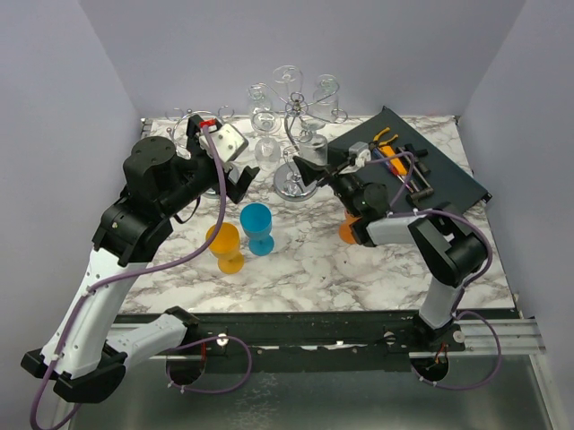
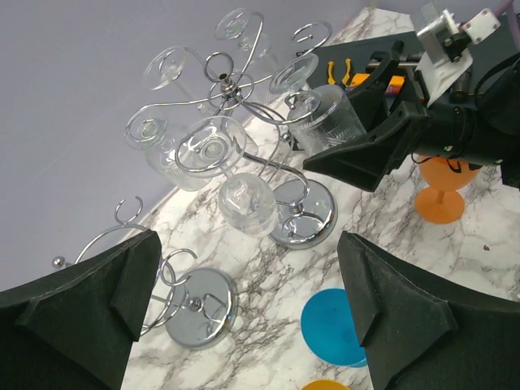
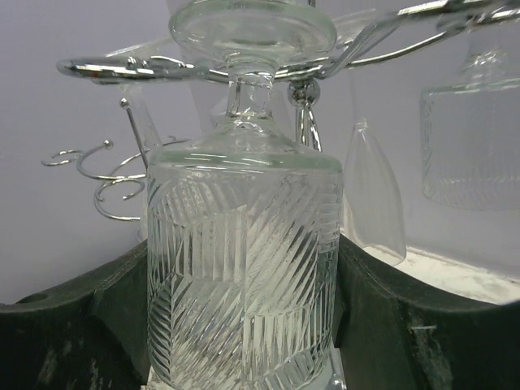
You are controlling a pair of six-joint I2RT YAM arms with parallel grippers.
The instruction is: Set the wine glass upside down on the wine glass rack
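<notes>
Upside down between the fingers of my right gripper is a ribbed clear wine glass [image 3: 244, 244], its foot uppermost. The gripper is shut on the bowl. The glass's stem stands at a chrome arm of the wine glass rack [image 3: 422, 10], with the foot above that wire; whether it rests on it I cannot tell. In the left wrist view the held glass [image 2: 327, 120] is at the rack's right side, by a curled hook [image 2: 302, 106]. Over the left of the table, my left gripper stands open and empty.
Other clear glasses [image 2: 248, 203] hang upside down around the rack. A second, lower chrome rack [image 2: 201, 307] stands left. Blue [image 1: 256, 224] and yellow [image 1: 226, 244] goblets occupy the table's front left; an orange goblet [image 2: 443, 191] is beneath the right arm. Tools lie on a dark mat [image 1: 448, 179].
</notes>
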